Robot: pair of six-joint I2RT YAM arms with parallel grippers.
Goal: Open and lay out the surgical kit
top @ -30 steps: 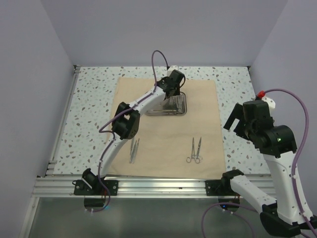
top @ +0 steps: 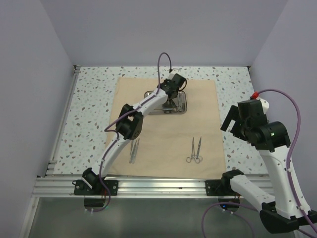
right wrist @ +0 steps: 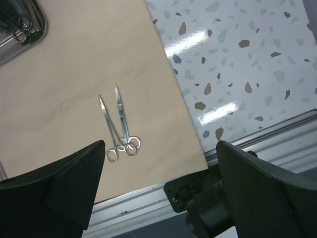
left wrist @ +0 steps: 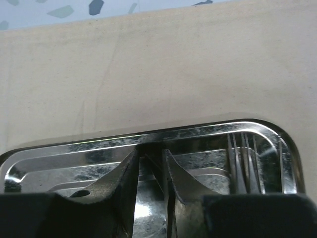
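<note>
The steel instrument tray (top: 181,109) sits at the back of the beige cloth, holding several slim metal instruments (left wrist: 240,166). My left gripper is down in the tray, its fingertips a small way apart near a dark thin shape; whether that is held I cannot tell. Two pairs of scissors (top: 197,153) lie side by side at the cloth's front right, also visible as scissors (right wrist: 124,126) in the right wrist view. Slim tweezer-like instruments (top: 134,151) lie at the front left. My right gripper (top: 237,116) hangs open over the speckled table's right side, empty.
The beige cloth (top: 168,131) has clear room in its middle and right. The speckled tabletop (top: 84,114) is bare at both sides. Metal rails (top: 158,182) run along the front edge, and grey walls close in the back and sides.
My left gripper has shifted slightly to the right over the tray. My right arm has moved a little to the left.
</note>
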